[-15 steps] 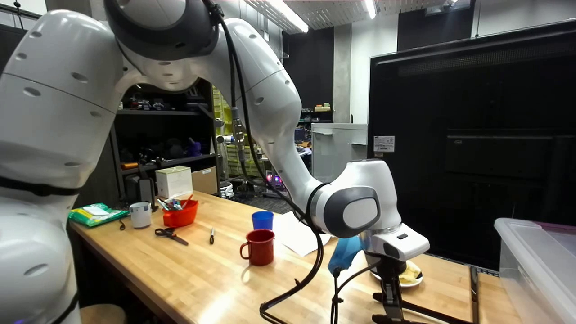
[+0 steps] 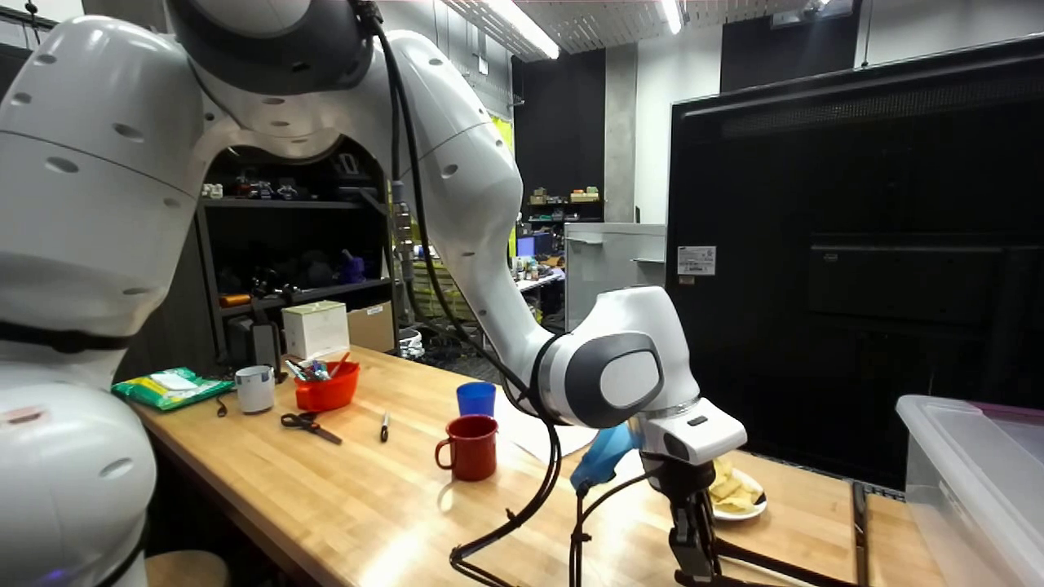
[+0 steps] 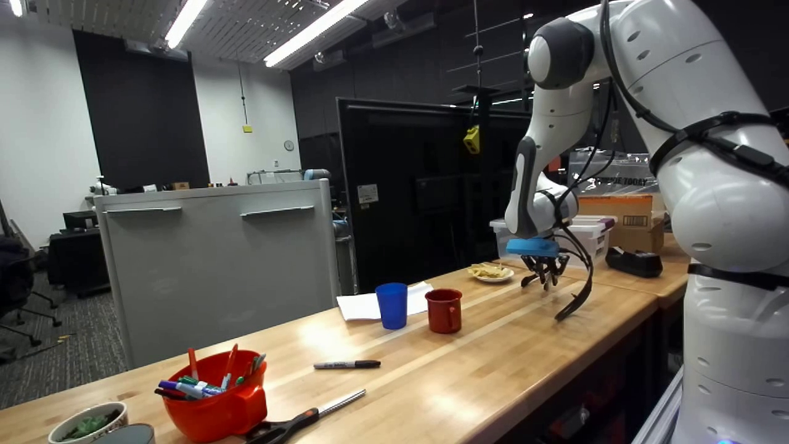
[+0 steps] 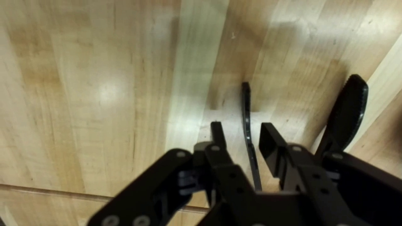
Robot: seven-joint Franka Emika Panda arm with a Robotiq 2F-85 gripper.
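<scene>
My gripper is open, pointing down close above the wooden table, with its two black fingertips apart. Between them in the wrist view runs a thin black strip [image 4: 247, 113], not gripped. A broader black piece with a serrated edge [image 4: 346, 111] lies to the right of the fingers. Together they look like the two arms of black tongs; my fingers hide where they might join. In exterior view 1, a long black arm [image 2: 783, 569] stretches right from beside the gripper [image 2: 696, 553]. Exterior view 2 shows the gripper [image 3: 547, 280] low over the tabletop.
A plate of chips [image 3: 490, 272] stands close to the gripper. Farther along are a red mug [image 3: 444, 311], a blue cup [image 3: 392, 306], white paper [image 3: 360, 307], a marker [image 3: 346, 364], scissors [image 3: 303, 420] and a red pen container [image 3: 214, 414]. A clear bin [image 2: 969, 479] borders the right.
In exterior view 1, the arm and gripper have shifted left, uncovering more of the chip plate. The black utensil, cups and other table items appear unmoved.
</scene>
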